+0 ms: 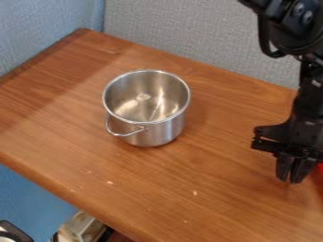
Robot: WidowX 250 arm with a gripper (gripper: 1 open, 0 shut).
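My black gripper (293,166) hangs low over the right end of the wooden table, its fingers pointing down and close together. A red object (318,188) shows partly behind it at the right edge, mostly hidden; whether the fingers are on it is not clear. A steel pot (146,123) with a wire handle stands left of the gripper, well apart from it.
The wooden table (70,113) is clear to the left of and in front of the pot. Grey textured walls rise along the back. The table's edge runs along the lower left, with blue floor and some metal items beyond it.
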